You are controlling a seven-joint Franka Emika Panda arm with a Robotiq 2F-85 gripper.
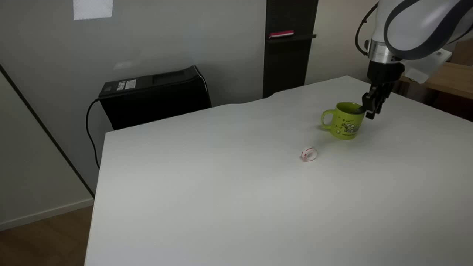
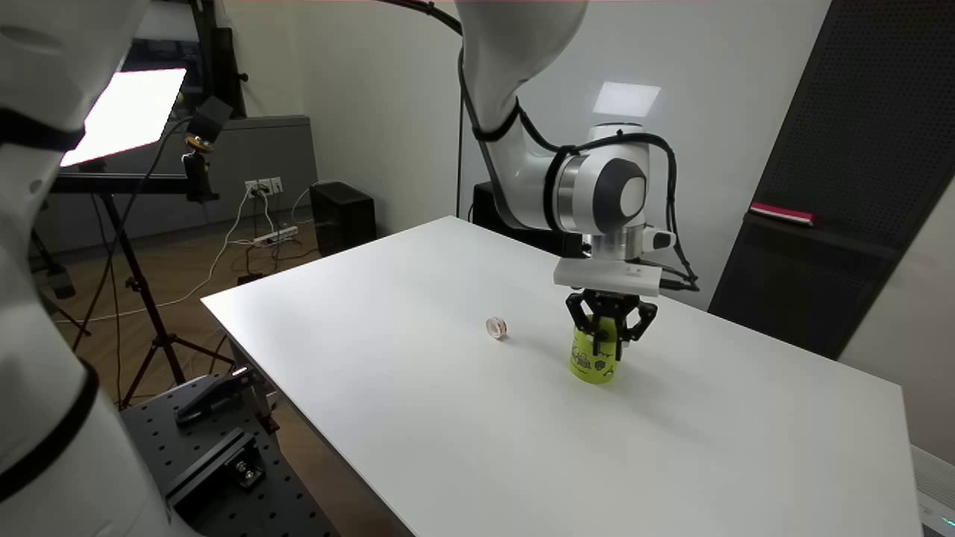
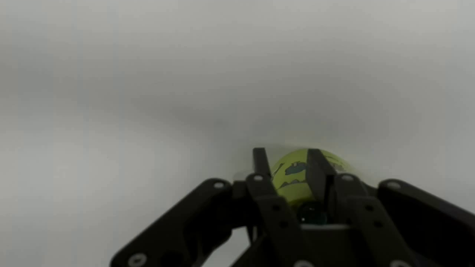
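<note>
The lime green mug [image 1: 348, 126] with dark printed figures stands upright on the white table, its handle pointing left in exterior view 1. My gripper [image 1: 371, 111] is low at the mug's right side, near the rim. From exterior view 2, the gripper [image 2: 609, 352] covers part of the mug [image 2: 586, 361]. In the wrist view the fingers [image 3: 317, 167] are apart, with a gap between them through which printed mug wall [image 3: 290, 178] shows. Whether a finger touches the mug cannot be told. A small white-and-red tape roll [image 1: 309, 154] lies on the table, clear of the mug.
The white table [image 1: 199, 190] is otherwise bare, with wide free room left of and in front of the mug. Behind its far edge stands a black box-shaped device [image 1: 155, 95]. A dark panel [image 1: 288, 57] rises against the wall.
</note>
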